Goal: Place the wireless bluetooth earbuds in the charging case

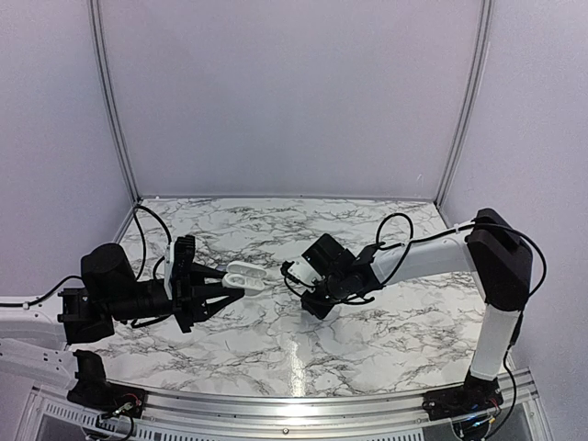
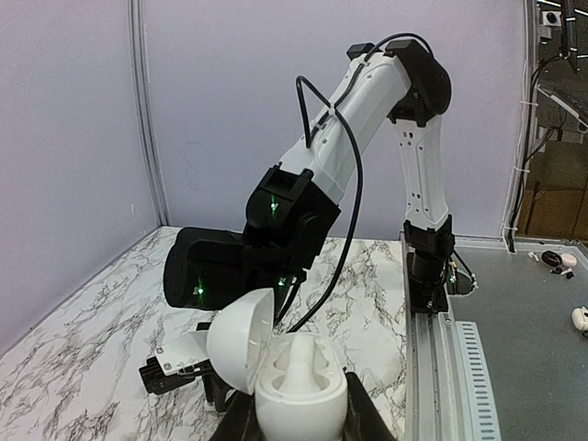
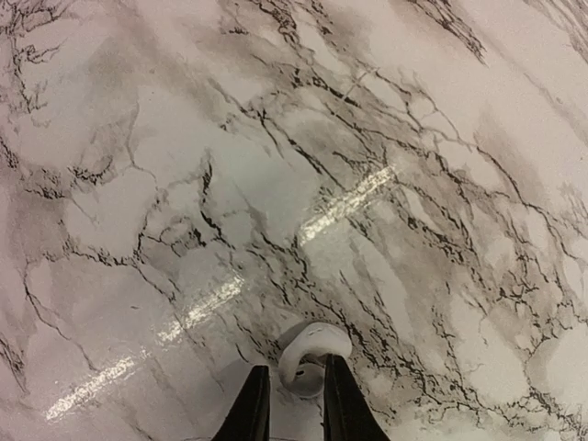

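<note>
The white charging case [image 2: 301, 404], its rounded lid [image 2: 241, 340] swung up, is held in my left gripper [image 1: 231, 287], which is shut on it above the table. A raised white shape stands inside the case; whether it is an earbud or part of the case I cannot tell. Down at the table, a white earbud [image 3: 317, 338] shows between the fingertips of my right gripper. These fingers are part open: a gap shows on the left side of the earbud, while the right finger overlaps its edge. From the top view the right fingertips and earbud are hidden.
Around the earbud the marbled table [image 1: 285, 354] is bare. Grey walls enclose the back and sides, and a metal rail [image 1: 285, 404] runs along the front edge. Black cables loop from both arms.
</note>
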